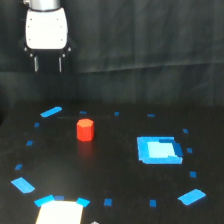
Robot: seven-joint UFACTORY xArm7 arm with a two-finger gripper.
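Observation:
A small red block (pixel 86 130) stands on the dark table, left of the middle. To its right lies a shallow blue-edged tray (pixel 141 151) with a pale, bright inside. High at the upper left, my white gripper (pixel 48 63) hangs with its two thin dark fingers apart and nothing visible between them. It is well above and to the left of the red block, touching nothing.
Strips of blue tape (pixel 22 185) and several small blue marks dot the table. A bright white object (pixel 60 213) is cut off at the bottom edge. Dark curtain (pixel 150 50) hangs behind. Between block and tray the table is clear.

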